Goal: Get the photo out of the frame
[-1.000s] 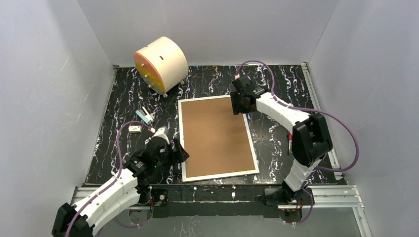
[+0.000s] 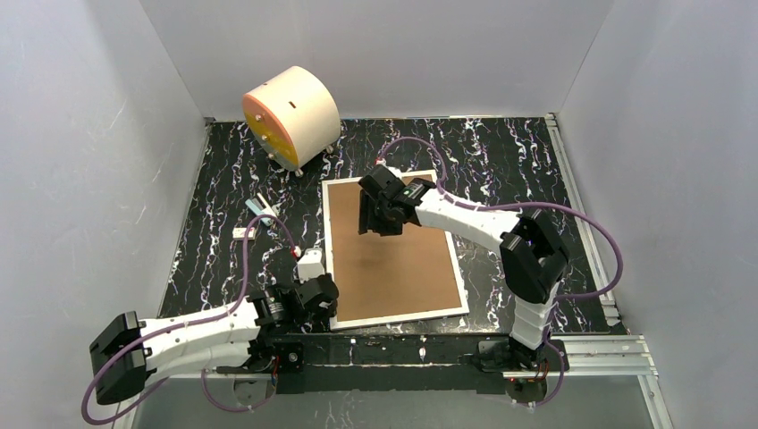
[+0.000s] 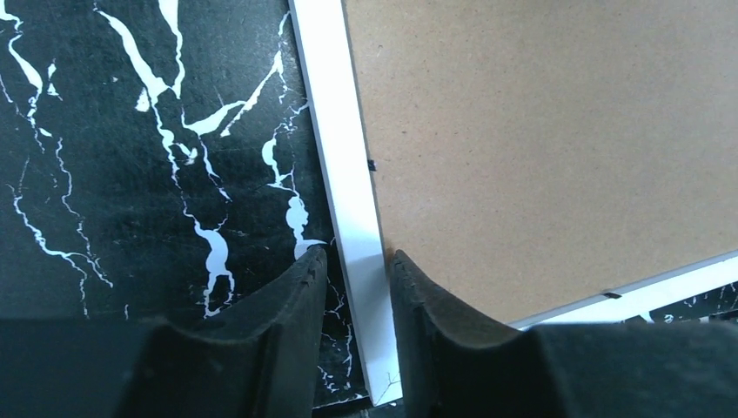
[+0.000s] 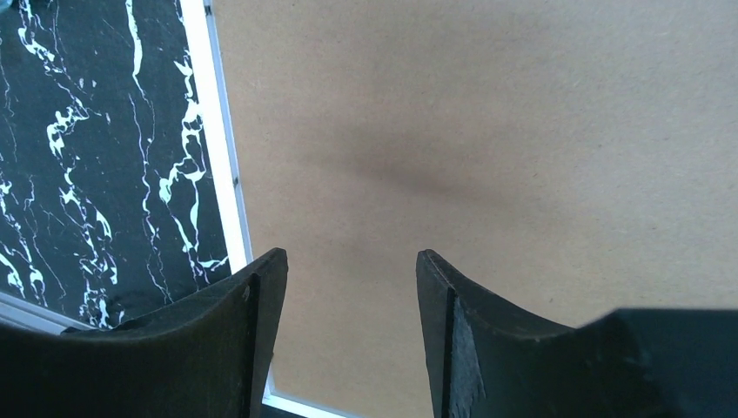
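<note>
The picture frame, with a white rim [image 2: 329, 214], lies back side up, its brown backing board [image 2: 393, 277] facing me. The photo does not show. In the left wrist view, my left gripper is part open, its fingers on either side of the white left rim near the lower left corner; a gap shows between the outer finger and the rim. Small dark tabs [image 3: 372, 165] stick out along the rim's inner edge. My right gripper stands open with empty fingers over the backing board, right of the left rim.
A cream drum-shaped object [image 2: 299, 112] with an orange and yellow face stands at the back left. Left of the frame lie a small light box [image 2: 243, 233] and a pale blue item [image 2: 257, 208]. Right of the frame, the marbled table [image 2: 501, 170] has clear room.
My right gripper has moved left and forward from the frame's upper right corner to over the board. The left gripper has swung toward the lower left rim and its fingers have drawn closer together.
</note>
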